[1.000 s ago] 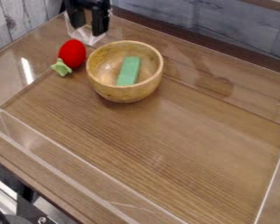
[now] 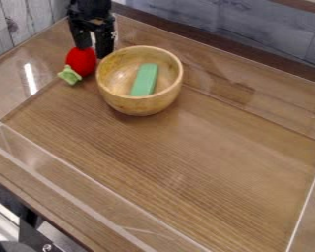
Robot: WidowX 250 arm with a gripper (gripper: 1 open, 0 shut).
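My black gripper point(image 2: 94, 39) is at the top left, open, lowered just above a red object point(image 2: 80, 60) with a green top, like a strawberry, at the rim of a wooden bowl point(image 2: 168, 97). The bowl holds a green block point(image 2: 145, 80). The gripper's fingertips are small and hard to make out.
The wooden table point(image 2: 200, 187) is clear across the front and right. Its left edge runs along the frame's side, with a dark area at the bottom left.
The gripper has come down and to the left, closer to the red object. The bowl and objects look unmoved.
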